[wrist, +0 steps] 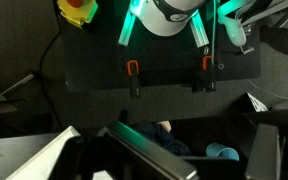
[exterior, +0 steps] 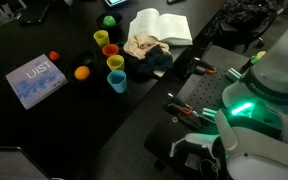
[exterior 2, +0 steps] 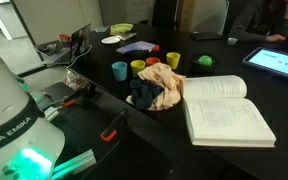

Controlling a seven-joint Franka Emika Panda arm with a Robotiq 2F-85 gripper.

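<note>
In the wrist view my gripper is at the lower edge, its dark fingers apart; it looks open, with nothing seen held. A blue cup shows beyond the gap. On the black table are a beige cloth and a dark cloth, bunched together beside the open book. Left of them stand a blue cup, yellow cups and a red cup. An orange is in a black bowl. My gripper does not show in either exterior view.
A grey UIST book lies at the left, with a small red ball near it. A green ball sits in a dark dish. A tablet lies at the back right. Orange-handled clamps line the robot's base.
</note>
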